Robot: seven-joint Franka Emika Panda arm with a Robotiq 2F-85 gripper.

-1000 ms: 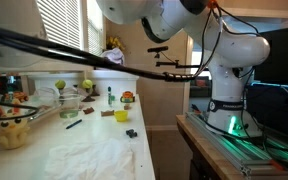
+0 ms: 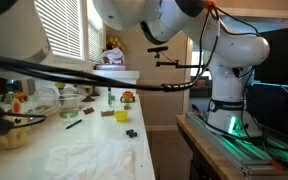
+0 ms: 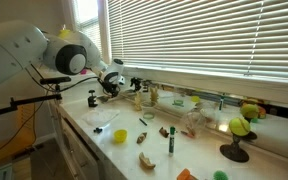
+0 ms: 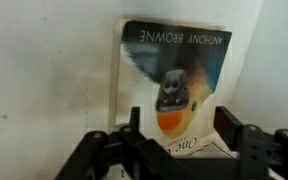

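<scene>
A book [image 4: 184,85] with a dark ape's face and the name Anthony Browne on its cover lies flat on the white surface in the wrist view, upside down to that camera. My gripper is over the book's lower part, its black fingers apart on either side of the pictured face. I see nothing held between them; their height above the cover is hard to judge. In exterior view 2, the gripper end [image 3: 114,82] is small and far off near the counter's far end. Exterior view 1 shows only dark parts of it at the left edge.
A beige toy-like object [image 2: 16,137] sits close by the arm. On the counter lie a white cloth [image 2: 89,160], a yellow cup [image 2: 121,116] and a black marker [image 2: 74,124]. A clear container [image 2: 70,103] stands farther back. The counter's front right is mostly bare.
In exterior view 1, the white arm and its cable have come lower, and dark gripper parts now cover more of the beige object. The objects on the counter look unmoved.
</scene>
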